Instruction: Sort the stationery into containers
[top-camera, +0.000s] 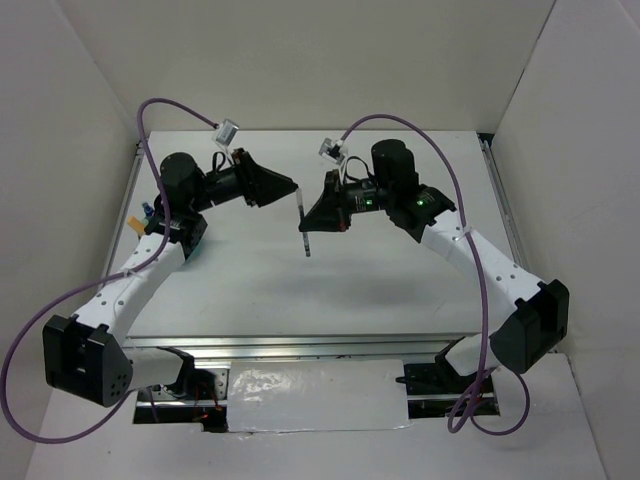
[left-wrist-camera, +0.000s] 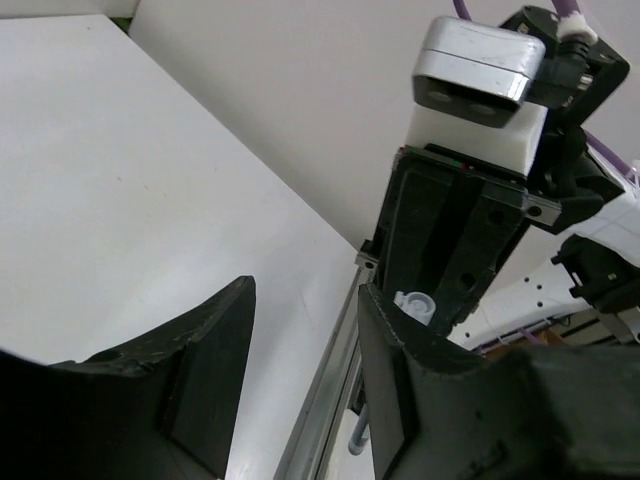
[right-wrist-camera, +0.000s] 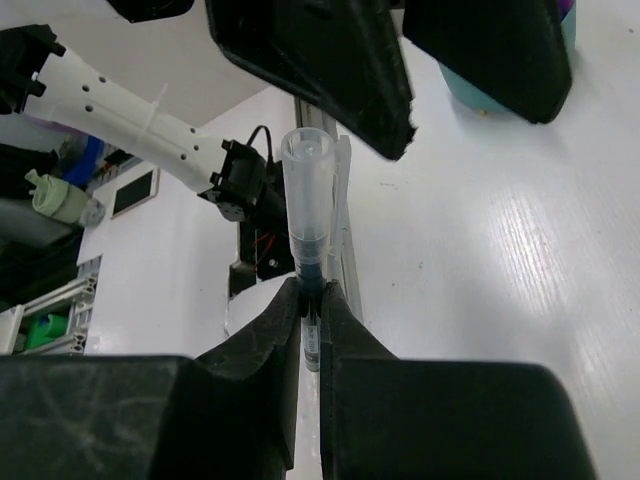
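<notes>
A slim clear-and-grey pen (top-camera: 305, 243) is held crosswise in my right gripper (top-camera: 325, 217), which is shut on it at mid-table; the right wrist view shows its translucent upper end (right-wrist-camera: 308, 185) above the fingertips. My left gripper (top-camera: 275, 187) is apart, just up and left of the pen's far end in the top view, its fingers part open with nothing seen held. In the left wrist view the pen's end (left-wrist-camera: 415, 305) shows behind the right finger.
A teal container (right-wrist-camera: 480, 85) with pens and other stationery sits at the table's left, mostly hidden behind my left arm in the top view. The white table (top-camera: 260, 290) is otherwise clear.
</notes>
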